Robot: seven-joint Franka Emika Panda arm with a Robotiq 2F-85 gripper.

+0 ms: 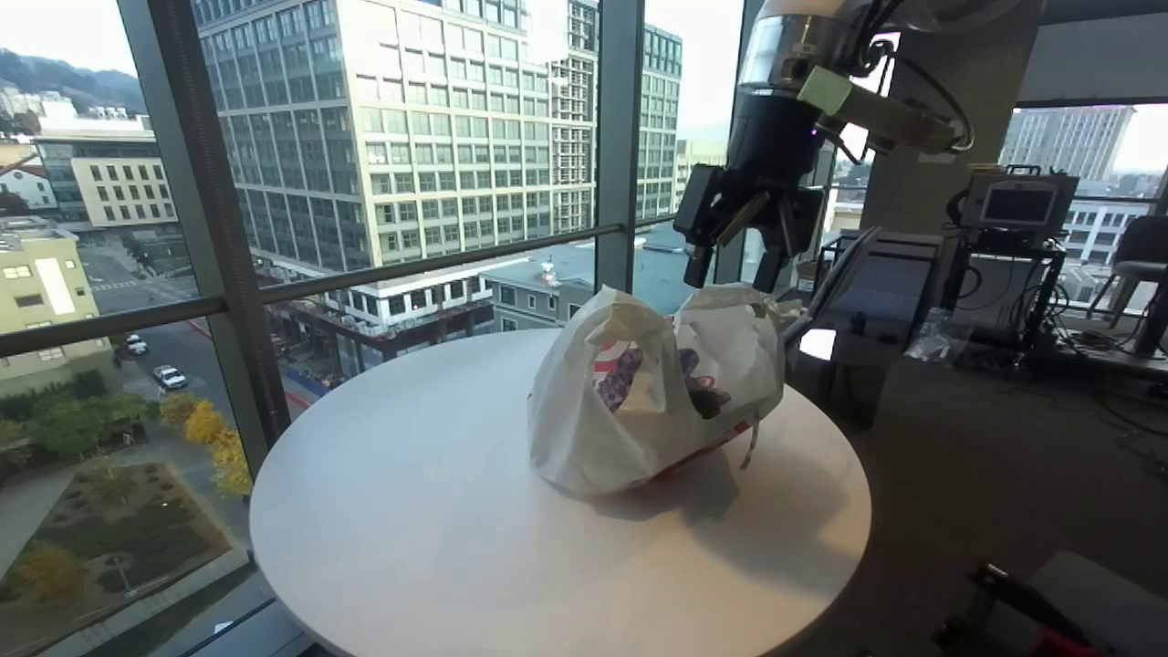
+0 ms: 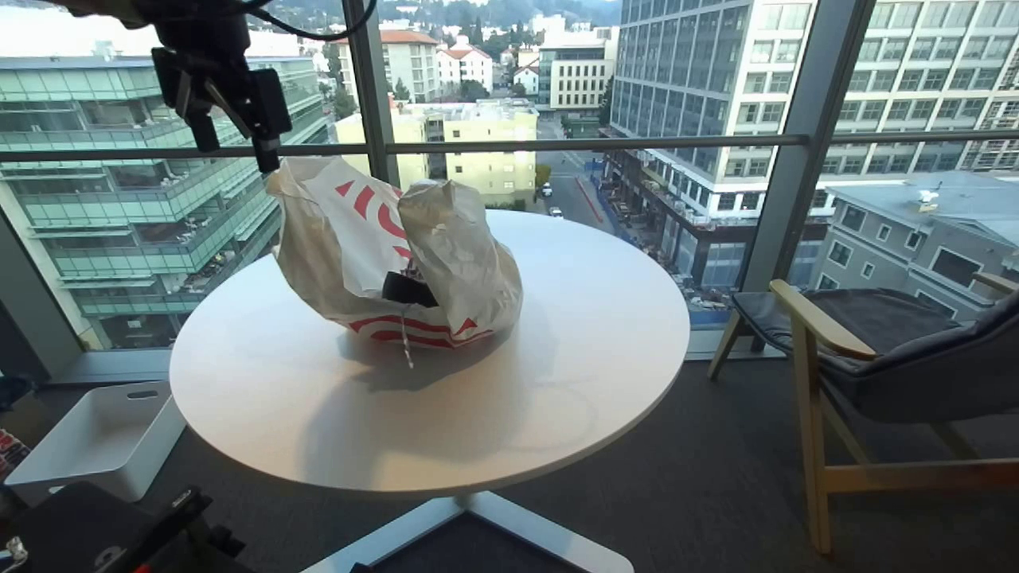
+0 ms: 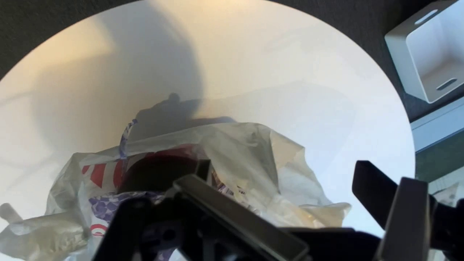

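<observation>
A crumpled white plastic bag with red markings sits on the round white table. Its mouth gapes open, and inside it the wrist view shows something purple-patterned and a dark object. A thin patterned strap hangs out over the bag's side. Above the bag's edge, in exterior view 1, is my gripper, fingers spread and nothing between them. In exterior view 2 one fingertip is right by the bag's upper edge; whether it touches, I cannot tell.
A white bin stands on the floor beside the table. An armchair is at the other side. Large windows with a rail surround the table. Much of the tabletop around the bag is bare.
</observation>
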